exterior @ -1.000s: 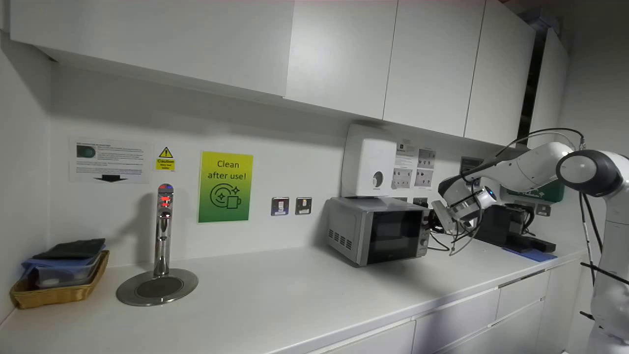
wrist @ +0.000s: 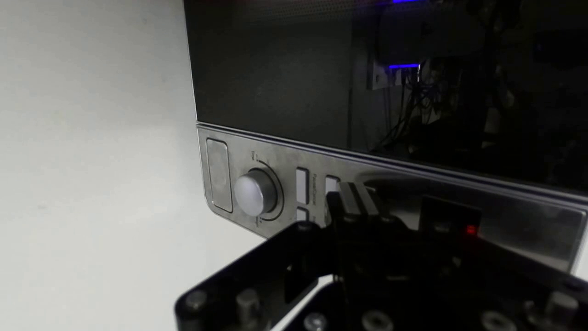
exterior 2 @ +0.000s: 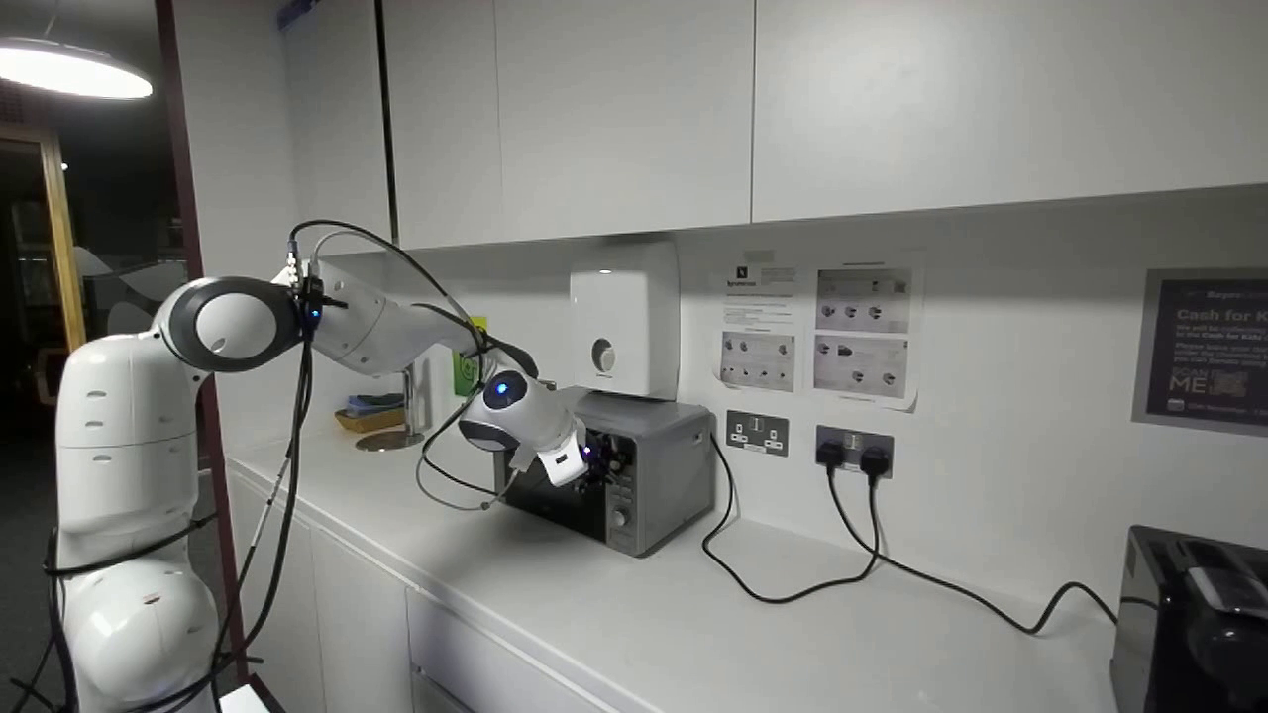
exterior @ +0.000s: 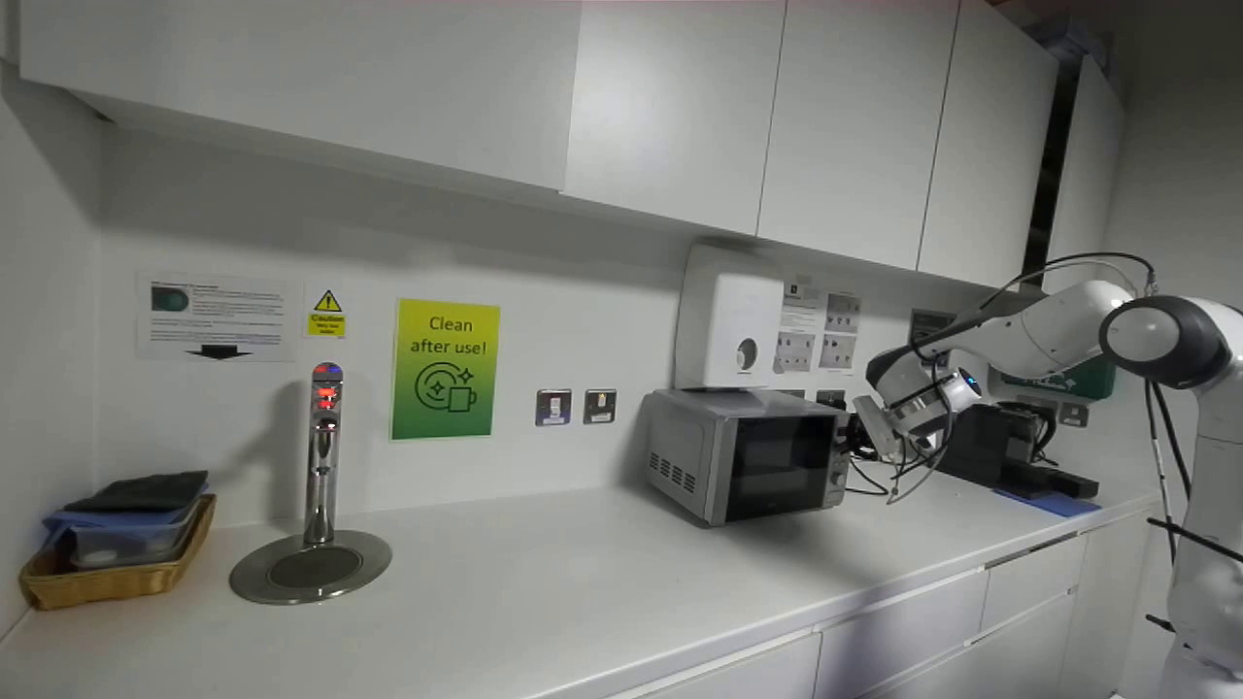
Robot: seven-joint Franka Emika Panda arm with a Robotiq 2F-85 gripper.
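A silver microwave stands on the counter with its dark door closed. Its control panel fills the middle of the wrist view, bearing a round knob, several pale buttons and a small display with a red light. My gripper is shut, its two fingertips side by side with nothing showing between them. The tips are at the panel, partly over a button; whether they touch it I cannot tell. From the other side, the gripper also appears close against the microwave's front.
Above the microwave hangs a white dispenser. A black cable runs over the counter to wall sockets. A black machine stands farther along. Left of the microwave, the counter is clear as far as the tap and basket.
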